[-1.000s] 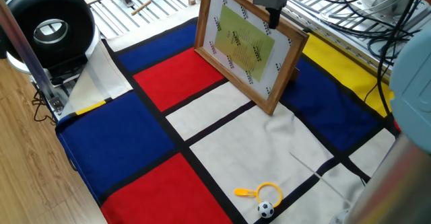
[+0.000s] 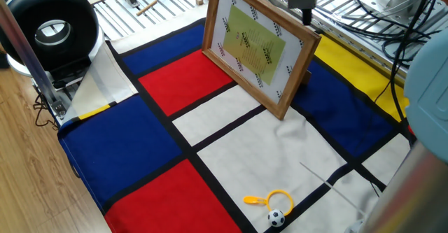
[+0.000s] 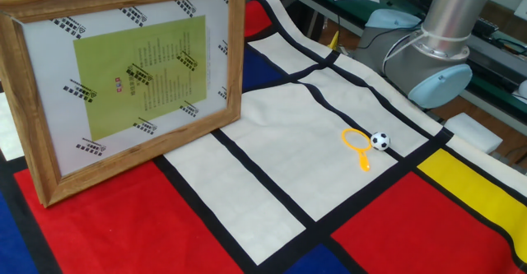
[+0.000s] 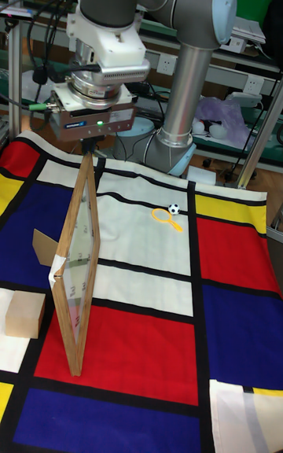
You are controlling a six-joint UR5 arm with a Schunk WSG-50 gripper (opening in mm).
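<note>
A wooden picture frame with a green-and-white sheet stands upright on the patterned cloth, leaning a little. In the third exterior view it is seen nearly edge-on, with its cardboard stand behind. My gripper shows as a dark narrow tip just beyond the frame's upper right corner in the first exterior view. From the third exterior view, the gripper hangs near the frame's far top corner; whether they touch is unclear. I can make out nothing held, and the finger gap is too small to read. The second exterior view does not show the gripper.
A yellow ring with a handle and a small soccer ball lie close together on the cloth. Behind the frame is a cardboard-coloured block. A black round object stands at the left. Much of the cloth is clear.
Over the last second, my gripper has moved right in the first exterior view, from over the frame's top edge to past its upper right corner. The frame, ring and ball have stayed put.
</note>
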